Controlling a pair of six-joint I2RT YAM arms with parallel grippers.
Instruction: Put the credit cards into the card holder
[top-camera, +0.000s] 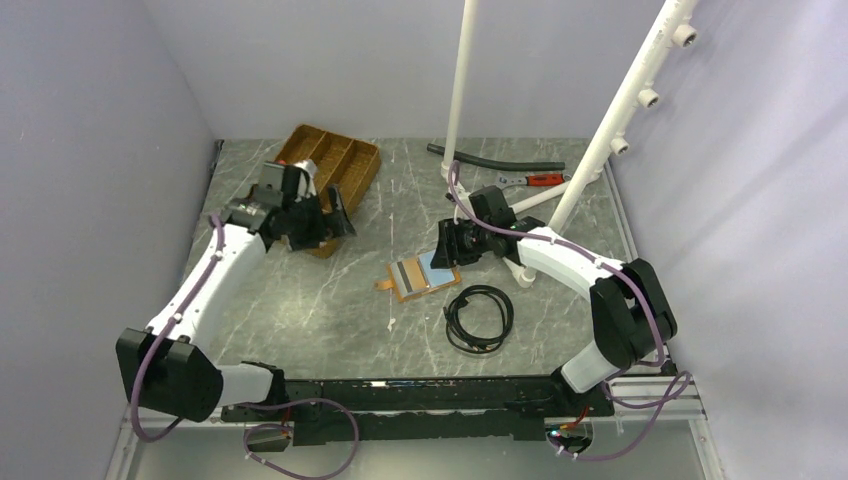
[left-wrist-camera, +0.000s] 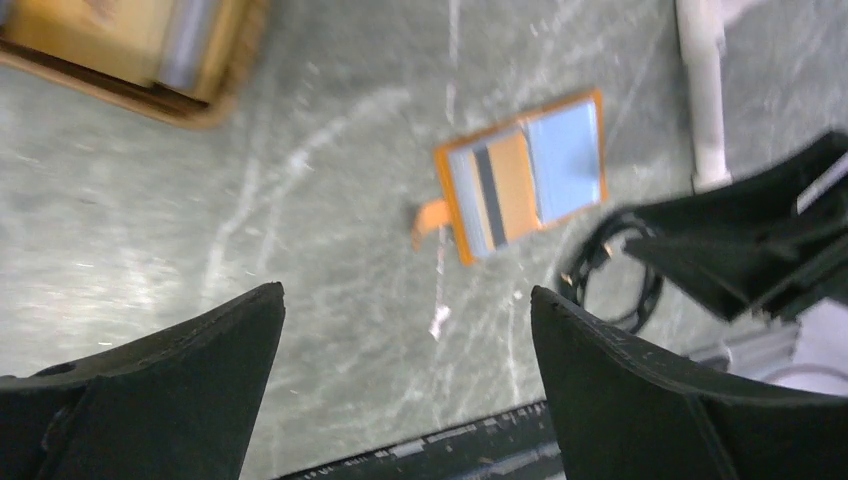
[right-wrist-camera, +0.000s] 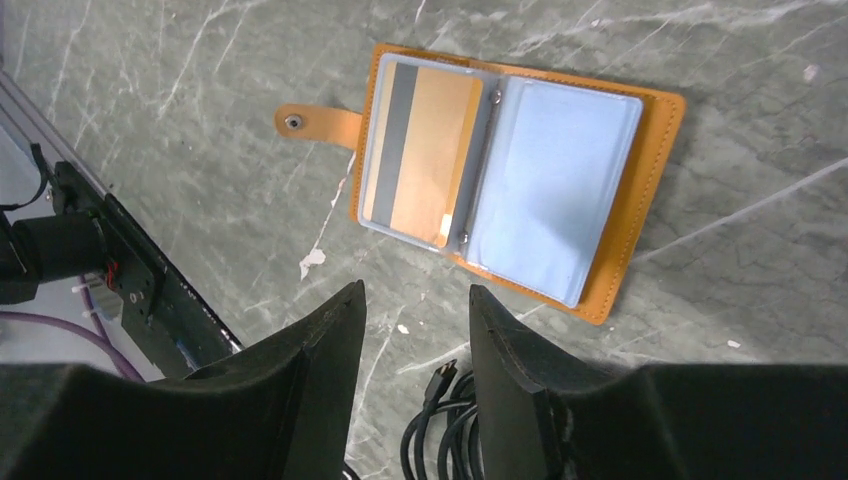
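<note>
The brown card holder lies spread flat on the marble-patterned table, its snap tab pointing left. A gold card with a dark stripe shows in the clear left pocket; the right side is pale blue. My right gripper hovers just off the holder's near edge, fingers parted with nothing between them. Blurred in the top view, my left gripper is raised over the tray's near right side, wide open and empty in the left wrist view. Blurred cards are in the tray compartment at that view's upper left.
A brown tray with compartments stands at the back left. Coiled black cable lies right of the holder's near side. White pipes, a red-handled wrench and a dark tube occupy the back right. The front left table is clear.
</note>
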